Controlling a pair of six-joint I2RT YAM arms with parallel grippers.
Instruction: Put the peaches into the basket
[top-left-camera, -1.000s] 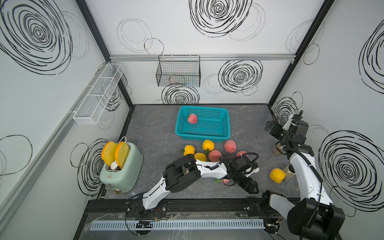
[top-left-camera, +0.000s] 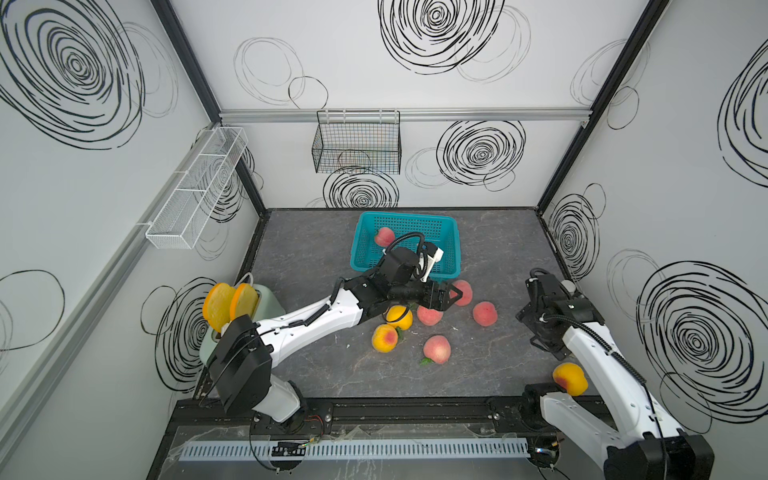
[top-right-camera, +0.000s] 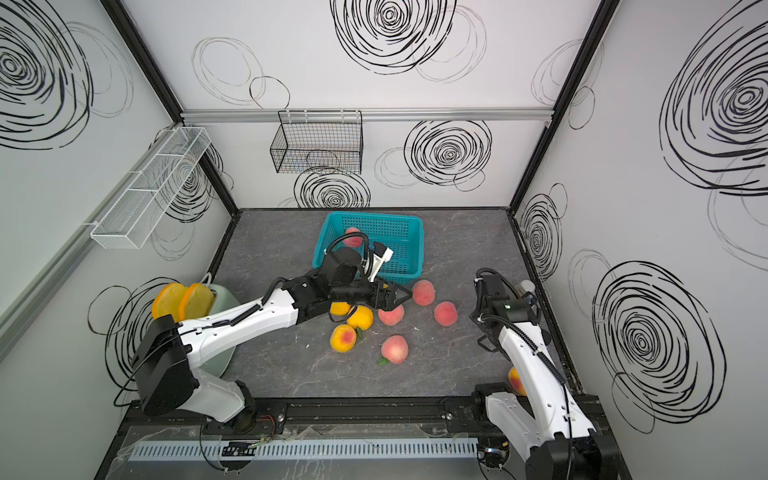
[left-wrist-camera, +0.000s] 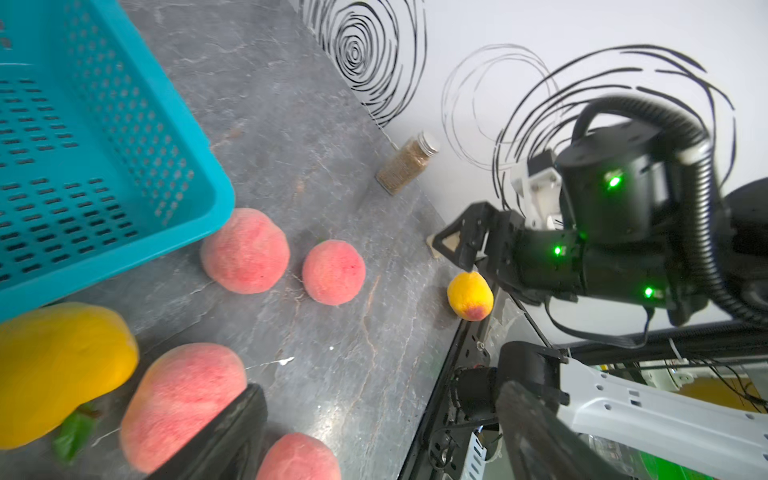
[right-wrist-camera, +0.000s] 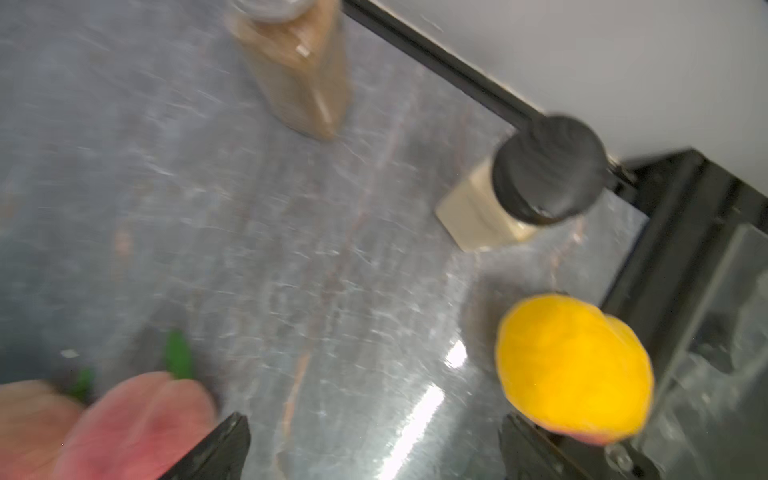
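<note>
One pink peach (top-left-camera: 385, 237) lies inside the teal basket (top-left-camera: 452, 269) at the back. Several pink peaches are on the table in front of it, among them one near the basket's corner (left-wrist-camera: 245, 250), one to its right (left-wrist-camera: 333, 272) and a leafy one nearer the front (top-left-camera: 437, 349). My left gripper is above the table before the basket, fingers apart and nothing between them. Low on the right side is my right gripper, open and empty. A yellow fruit (right-wrist-camera: 574, 368) rests by the front right edge.
Several yellow fruits (top-left-camera: 385, 337) lie left of the pink ones. Two spice jars (right-wrist-camera: 300, 72) stand near the right wall, one black-capped (right-wrist-camera: 524, 192). A green toaster (top-left-camera: 276, 300) is at the left. Bare table shows right of the basket.
My left arm has swung back and left, from the front of the table toward the basket. The right arm has come down and forward. The yellow fruit at right has shifted toward the front edge.
</note>
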